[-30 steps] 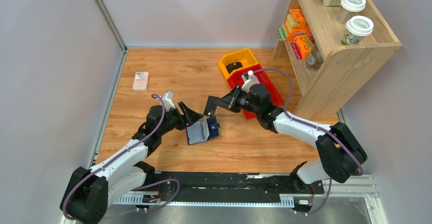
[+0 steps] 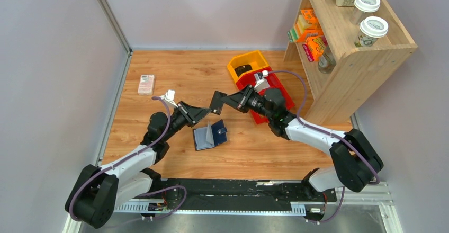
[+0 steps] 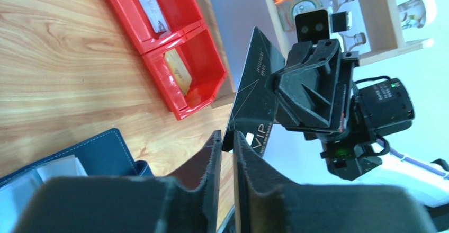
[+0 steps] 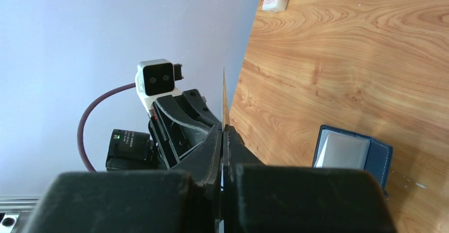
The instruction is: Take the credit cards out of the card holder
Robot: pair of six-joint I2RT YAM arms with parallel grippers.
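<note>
A black card marked VIP is held upright by my right gripper (image 2: 225, 99), shut on it; in the right wrist view only its thin edge shows. My left gripper has its fingertips at the card's lower left corner, with a narrow gap between the fingers; whether it grips the card is unclear. The blue card holder (image 2: 219, 130) lies open on the table below both grippers, its pale sleeves (image 4: 341, 151) showing.
A red bin (image 2: 280, 87) and a yellow bin (image 2: 254, 58) stand behind my right arm, beside a wooden shelf (image 2: 360, 79) with jars and boxes. A small pale pack (image 2: 146, 84) lies back left. The table's middle-left is clear.
Over the last second my left gripper has moved up to the card's corner and its fingers have come closer together. My right gripper and the card have shifted slightly upward in the top view.
</note>
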